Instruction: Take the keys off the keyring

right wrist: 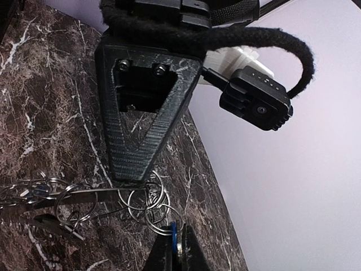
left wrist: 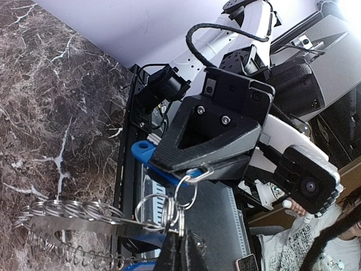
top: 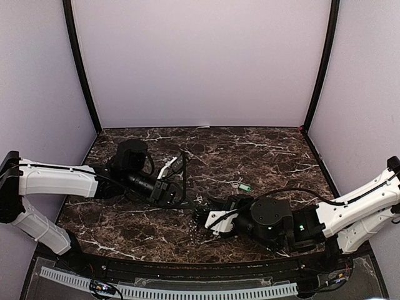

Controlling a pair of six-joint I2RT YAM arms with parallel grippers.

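My left gripper is shut on metal rings of the keyring [left wrist: 172,214], which show right at its fingertips. Linked rings and a coil chain [left wrist: 73,209] trail off to the left in that view. A blue key [left wrist: 144,151] is pinched edge-on in my right gripper, which is shut; a thin blue strip shows between its fingers. One ring [right wrist: 158,217] runs from the blue key towards the left gripper's tip. In the top view, the left gripper [top: 190,205] and right gripper [top: 200,215] meet closely, hiding most of the keys.
A small green object [top: 244,187] lies on the dark marbled table [top: 250,150], behind the right gripper. The back of the table is free. A dark flat piece [right wrist: 51,224] hangs among the rings in the right wrist view.
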